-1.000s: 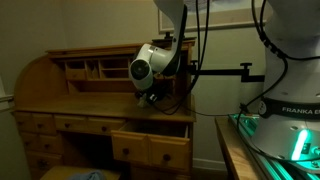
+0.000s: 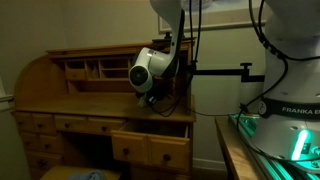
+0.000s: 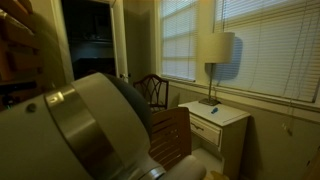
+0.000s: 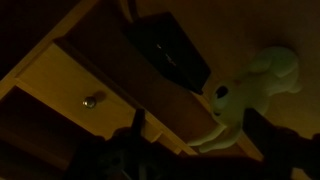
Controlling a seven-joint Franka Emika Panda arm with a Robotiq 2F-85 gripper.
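Observation:
My gripper stands open, its two dark fingers apart at the bottom of the wrist view. A pale, soft-looking toy point(image 4: 262, 85) lies on the wooden surface, partly behind the right finger. Nearby is a black box-like object point(image 4: 170, 48) with small marks on it. Left of these, the wrist view shows a wooden front with a round knob point(image 4: 90, 102). From outside, the hand point(image 2: 150, 72) is low over the right part of the roll-top desk; its fingertips are too dark to make out there.
Below the hand, a desk drawer point(image 2: 155, 148) is pulled out. Cubbyholes point(image 2: 95, 70) line the back of the desk, whose left top looks clear. A blue cloth point(image 2: 88, 175) lies low in front. A lamp point(image 3: 214, 60) stands on a white cabinet point(image 3: 218, 128) beside a chair point(image 3: 152, 92).
The upper arm link has shifted slightly to the left in exterior view 1. The hand, desk and pulled-out drawer look about the same.

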